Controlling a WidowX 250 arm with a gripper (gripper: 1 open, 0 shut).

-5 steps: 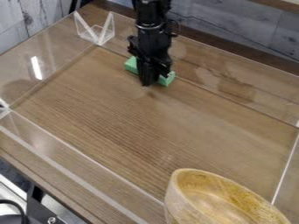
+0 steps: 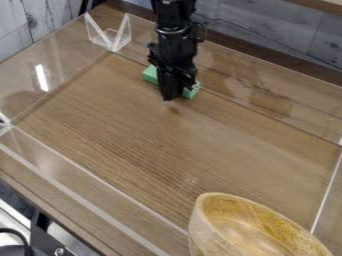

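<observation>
The black robot arm reaches down from the top centre to the back of the wooden table, its gripper point(image 2: 170, 88) low over a green object point(image 2: 189, 87). The gripper partly covers the object. Whether its fingers are open or closed on the object is too small and dark to tell.
A large yellow bowl point(image 2: 247, 230) stands at the front right. The middle and right of the wooden table are otherwise clear, and a clear plastic stand is at the back left. Dark cables lie beyond the front left edge, and grey walls bound the back.
The arm and gripper have shifted very slightly at the green object; otherwise the scene looks the same.
</observation>
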